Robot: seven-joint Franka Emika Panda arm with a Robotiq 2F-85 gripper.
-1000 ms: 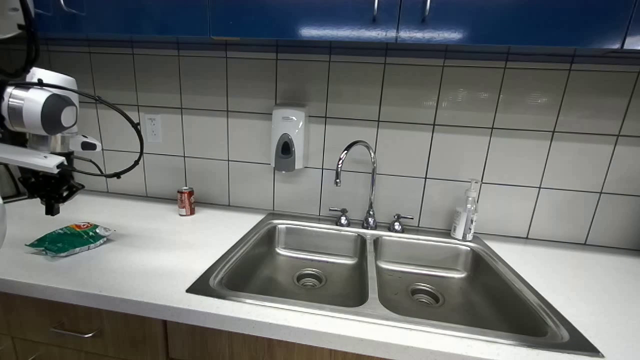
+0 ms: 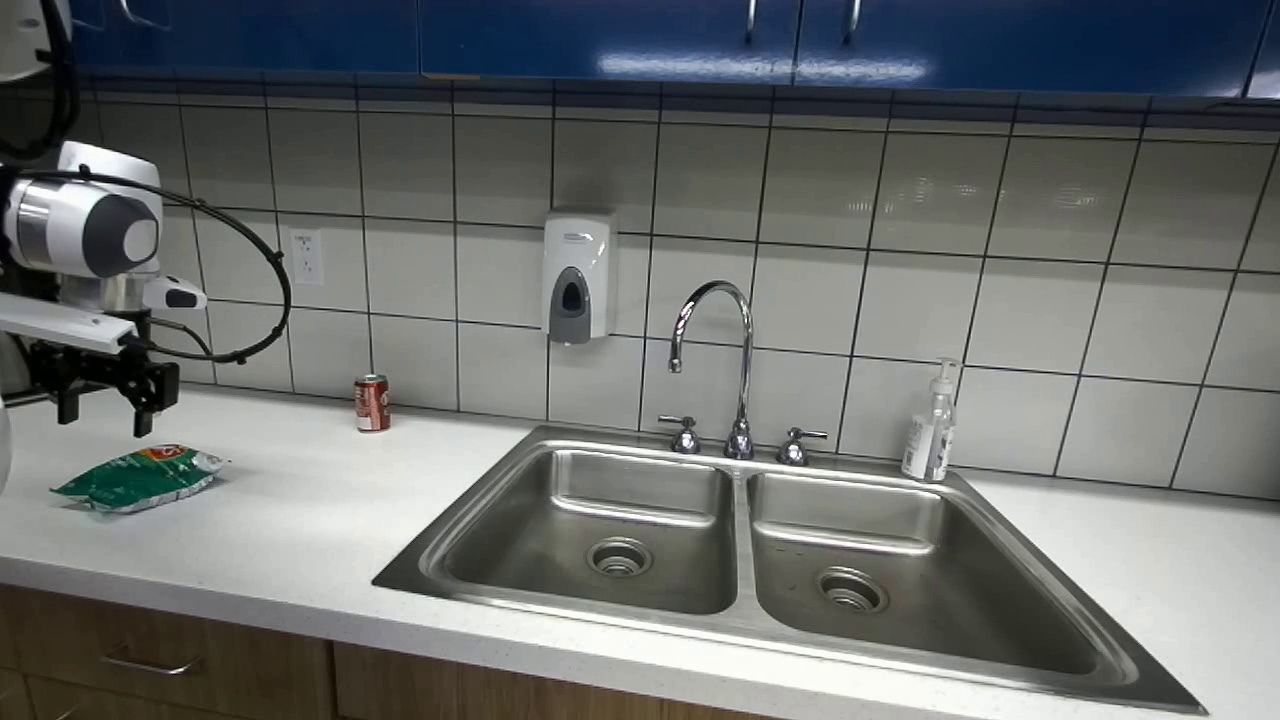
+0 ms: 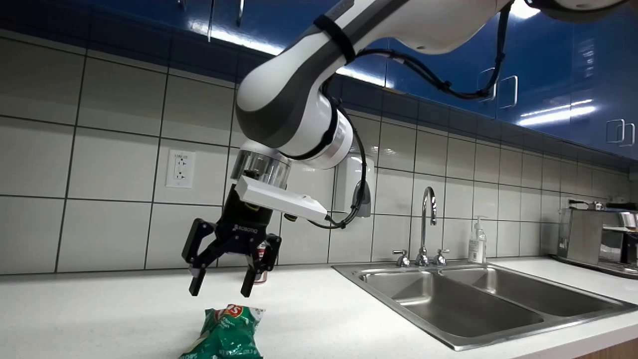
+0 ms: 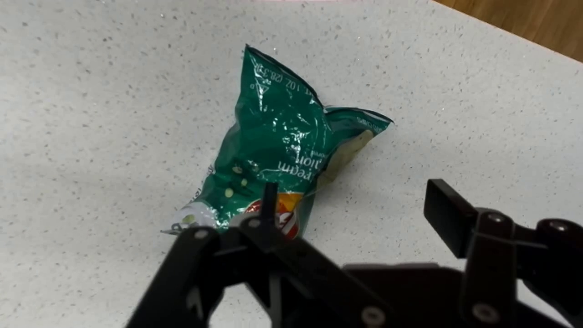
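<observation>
On the white counter lies a green chip bag (image 2: pixel 142 479), crumpled, with a red and yellow logo at one end. Above it my gripper (image 2: pixel 106 425) hangs pointing down, its fingers wide apart and nothing between them. In the second exterior view the gripper (image 3: pixel 221 291) is over the logo end of the bag (image 3: pixel 226 335), with air between fingertips and bag. From the wrist view, one finger (image 4: pixel 268 202) overlaps the logo end of the bag (image 4: pixel 273 131), while the other finger (image 4: pixel 448 216) is over bare counter off to the right.
A red soda can (image 2: pixel 372 403) stands near the tiled wall, partly hidden behind the gripper in the second exterior view. To the right is a double steel sink (image 2: pixel 746 600) with a faucet (image 2: pixel 741 396) and a soap bottle (image 2: pixel 931 432). Clear counter lies between bag and sink.
The gripper's fingers have spread from closed together to wide apart. The arm has shifted very slightly right and down. Bag and can have stayed in place.
</observation>
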